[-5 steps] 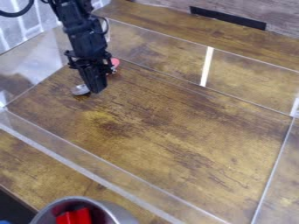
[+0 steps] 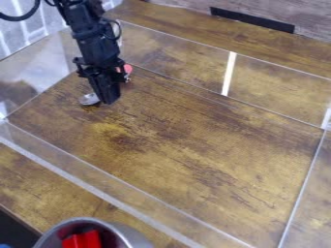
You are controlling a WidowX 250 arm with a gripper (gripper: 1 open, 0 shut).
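The black gripper hangs low over the upper left of the wooden board, tilted down with its fingers close to the surface; whether they hold anything is too small to tell. A small silver object lies just left of the fingers, partly hidden by them. A small red object shows behind the gripper at its right, also mostly hidden.
A metal bowl with red items inside sits at the bottom edge. Clear walls border the board. The middle and right of the board are free.
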